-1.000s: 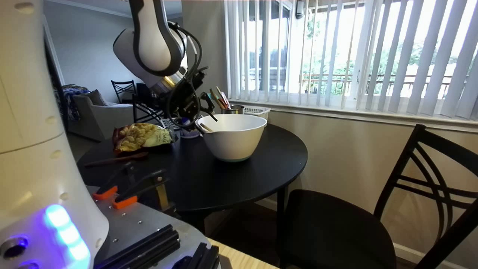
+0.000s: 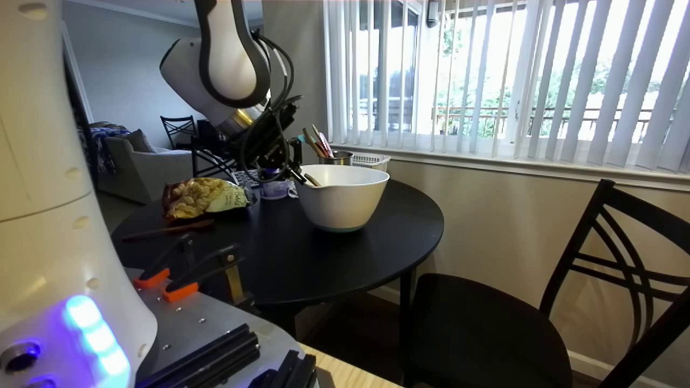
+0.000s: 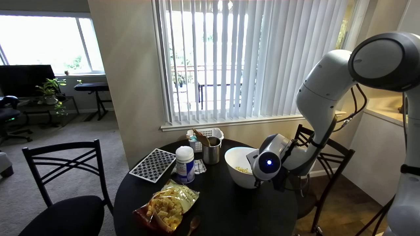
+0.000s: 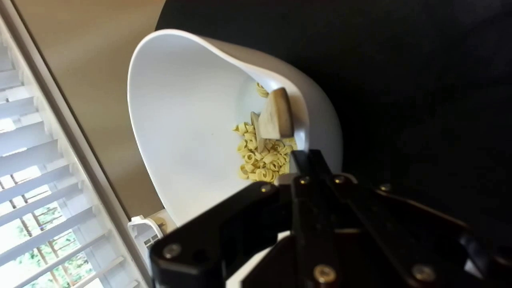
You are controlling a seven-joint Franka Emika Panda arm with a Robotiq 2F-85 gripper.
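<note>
A white bowl (image 4: 182,120) stands on the black table, with curled pasta (image 4: 261,161) on its bottom. Inside it a wooden utensil (image 4: 275,117) leans up against the near rim, its thick end close to the wrist camera. My gripper is shut at that rim, just beside the utensil, and the utensil is not between the fingers. The rim runs up to the fingertips; whether its thin edge is pinched cannot be made out. In exterior view 1 the gripper (image 2: 304,177) points down at the bowl's left edge. The arm hides the fingers in exterior view 2.
An open snack bag (image 3: 169,208), a wooden spoon (image 3: 194,224) and a white canister (image 3: 185,165) lie or stand left of the bowl. Behind are a metal utensil pot (image 3: 211,151) and a white basket (image 3: 215,133). The table front is clear right of the wooden spoon.
The gripper has gone from open to shut at the rim. In exterior view 1 the bowl has shifted slightly right, and the utensil's end has also moved right along the rim.
</note>
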